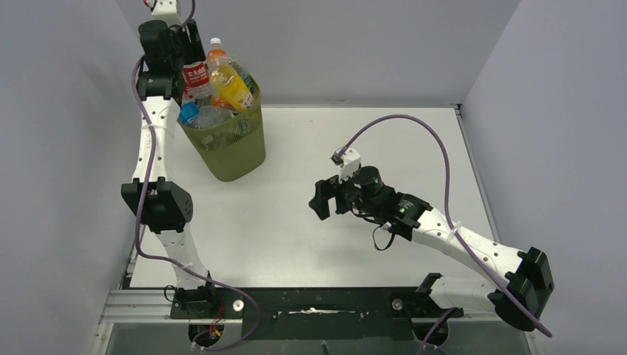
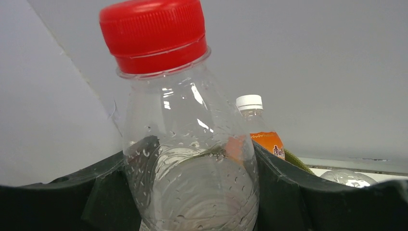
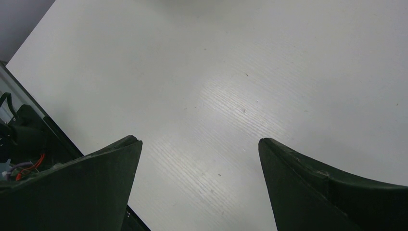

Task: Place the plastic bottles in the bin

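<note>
A clear bottle with a red cap (image 2: pixel 153 33) stands between the fingers of my left gripper, which is raised over the bin at top left; whether the fingers grip it firmly is unclear. The green bin (image 1: pixel 233 151) is full of plastic bottles, among them a yellow-drink bottle (image 1: pixel 228 83), a red-label bottle (image 1: pixel 196 78) and a blue-capped one (image 1: pixel 190 112). An orange-label bottle (image 2: pixel 264 142) shows behind the held bottle. My right gripper hangs open and empty over the white table at centre right.
The white table (image 1: pixel 288 244) is bare around the bin and in the middle. Grey walls (image 1: pixel 543 148) bound it on the left, back and right.
</note>
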